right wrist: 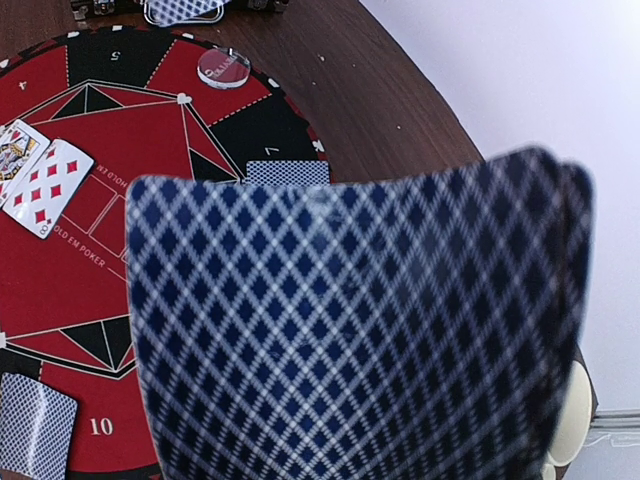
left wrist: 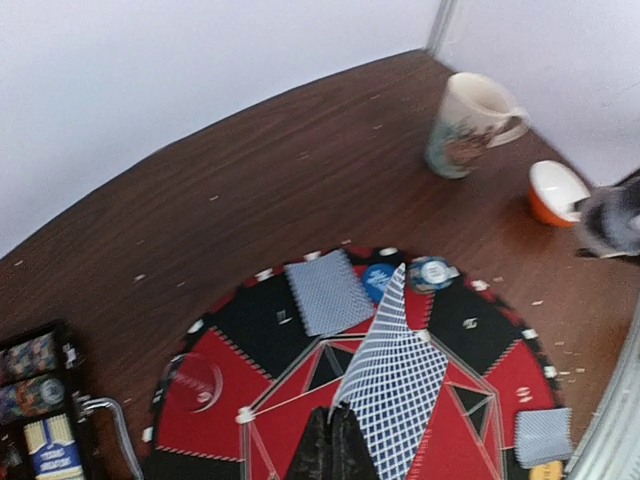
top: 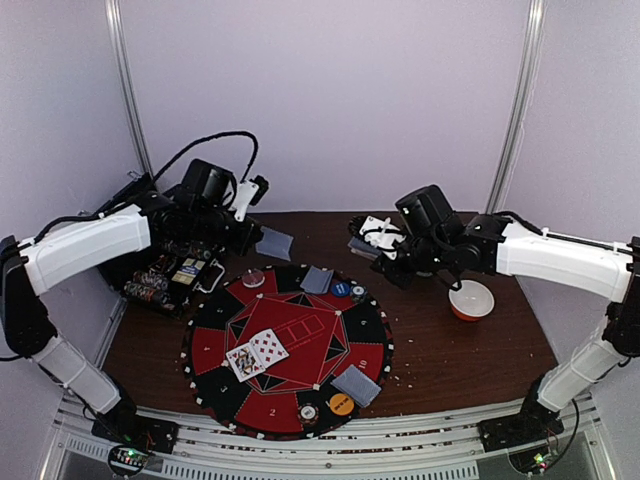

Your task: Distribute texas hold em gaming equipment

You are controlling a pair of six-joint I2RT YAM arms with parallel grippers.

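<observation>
One bent blue-checked card (left wrist: 395, 370) is pinched in my left gripper, whose fingers are closed on its lower edge. In the top view that card hangs behind the round poker mat (top: 215, 315), left of centre. My right gripper (top: 365, 240) holds the card deck (right wrist: 350, 330), whose back fills most of the right wrist view and hides the fingers. Face-down cards (top: 317, 280) lie at the mat's far side, and another face-down pile (top: 356, 385) lies near its front right. Two face-up cards (top: 256, 354) lie left of the mat's centre.
The open black chip case (top: 165, 280) stands at the left. A clear round disc (top: 253, 278), the blue small blind button (top: 340, 289) and the orange button (top: 342, 404) lie on the mat. A bowl (top: 471, 300) and a mug (left wrist: 470, 125) stand to the right.
</observation>
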